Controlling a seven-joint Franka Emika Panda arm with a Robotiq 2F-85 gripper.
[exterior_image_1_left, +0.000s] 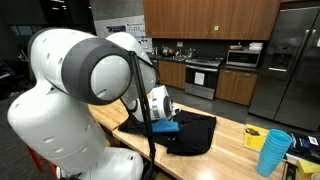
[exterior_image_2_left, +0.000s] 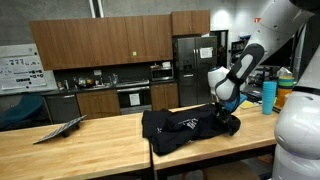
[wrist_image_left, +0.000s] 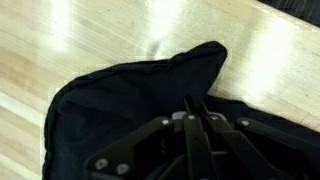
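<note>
A black cloth (exterior_image_1_left: 196, 130) lies spread and rumpled on the light wooden table. In the second exterior view the cloth (exterior_image_2_left: 180, 128) reaches from the table's middle to beneath the arm. My gripper is shut, its dark fingertips right at the cloth (wrist_image_left: 130, 100) in the wrist view. A pointed fold of the cloth runs up to the fingertips. Black on black hides whether any fabric is pinched between them. In the second exterior view the gripper is hard to pick out against the cloth, low over the table.
A stack of blue cups (exterior_image_1_left: 272, 153) stands at the table's right, with a yellow item (exterior_image_1_left: 256, 137) behind it. Bare table (exterior_image_2_left: 80, 147) lies open on the left in the second exterior view. A flat dark object (exterior_image_2_left: 66, 128) is at its far left.
</note>
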